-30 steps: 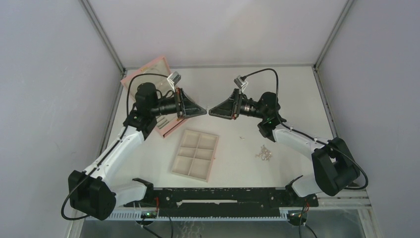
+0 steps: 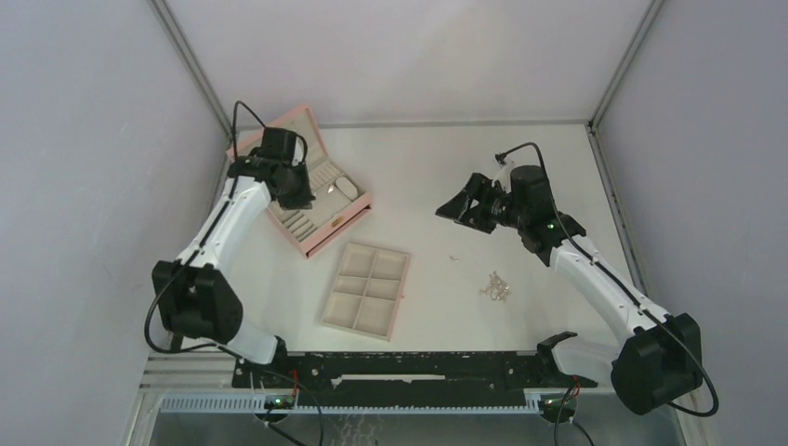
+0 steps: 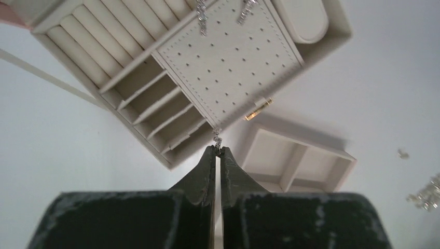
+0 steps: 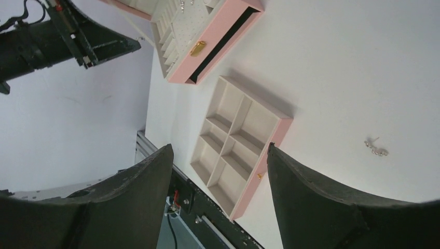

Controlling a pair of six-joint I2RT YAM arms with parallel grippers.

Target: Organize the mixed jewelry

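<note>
A small sparkling piece of jewelry (image 3: 217,136) pokes out from the tips of my left gripper, which is shut on it. That gripper hangs above the pink jewelry box (image 2: 351,216), whose lid stands open. Inside the box are ring rolls (image 3: 93,44), narrow slots (image 3: 155,106) and a dotted panel (image 3: 228,62) with two sparkling pieces at its far side. My right gripper is open and empty, over the table right of the box. A pile of jewelry (image 2: 496,286) lies on the table, with one small piece (image 2: 454,257) apart from it.
A pink-sided tray (image 2: 366,290) with several compartments lies in front of the box; those in view look empty. An oval lidded piece (image 3: 303,21) sits in the box's right part. The table between tray and pile is mostly bare.
My left arm has swung left and back from the middle, its gripper now pointing down over the box. The right gripper has drawn away to the right. Tray and pile are where they were.
</note>
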